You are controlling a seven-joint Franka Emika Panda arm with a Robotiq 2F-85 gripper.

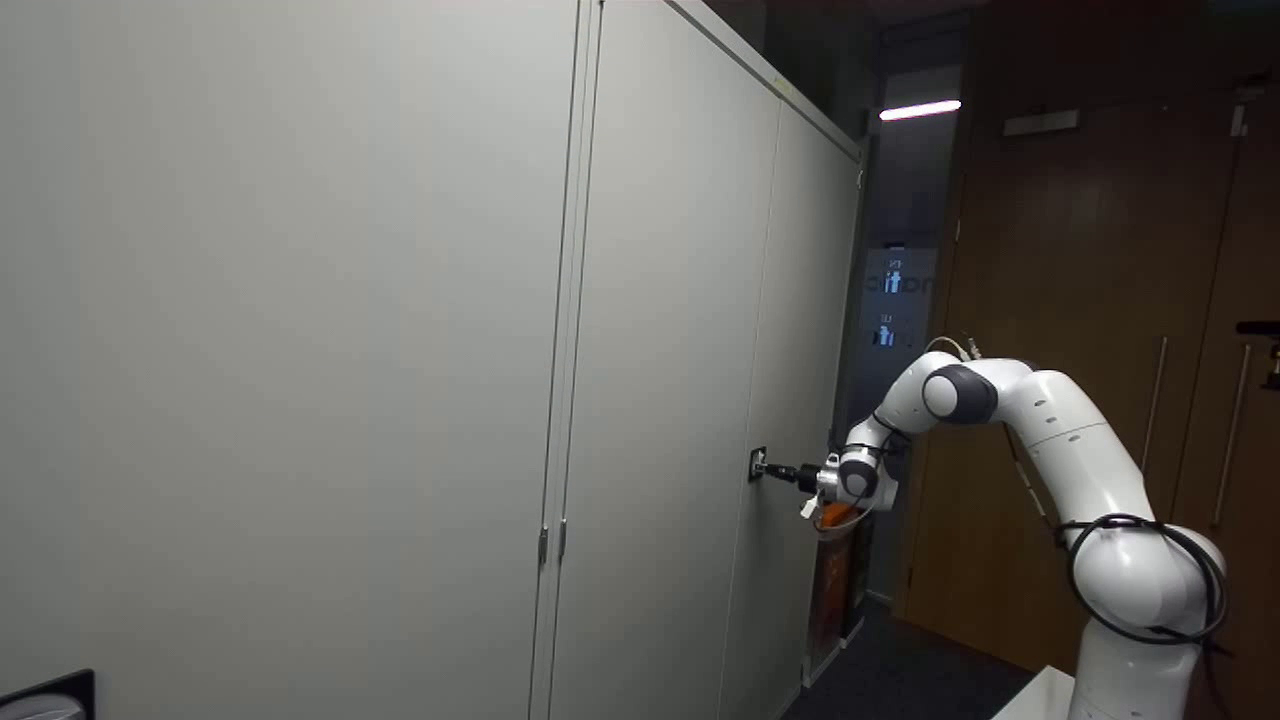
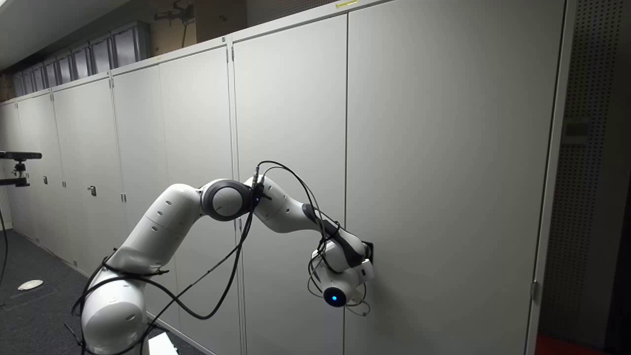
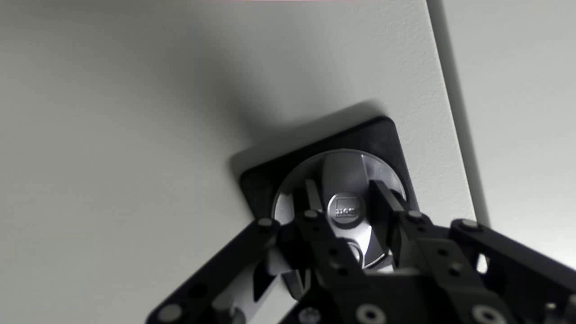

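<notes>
A round silver handle (image 3: 345, 175) is set in a square black plate (image 3: 380, 132) on a pale grey cabinet door (image 3: 135, 135). In the wrist view my gripper straddles the handle's raised central bar, with one black finger on each side, shut on it. The fingers hide the lower part of the plate. Exterior view 1 shows the gripper (image 1: 770, 469) reaching the handle plate (image 1: 756, 464) from the right. In exterior view 2 the wrist covers the fingers, and only the edge of the black plate (image 2: 370, 251) shows. The cabinet doors look closed.
A narrow seam (image 3: 459, 108) runs beside the handle, with the neighbouring door (image 2: 290, 118) flush beyond it. Black cables (image 2: 227, 278) hang loosely from the arm. Open dark floor (image 1: 948, 666) lies between the cabinet and the wooden door (image 1: 1056, 480).
</notes>
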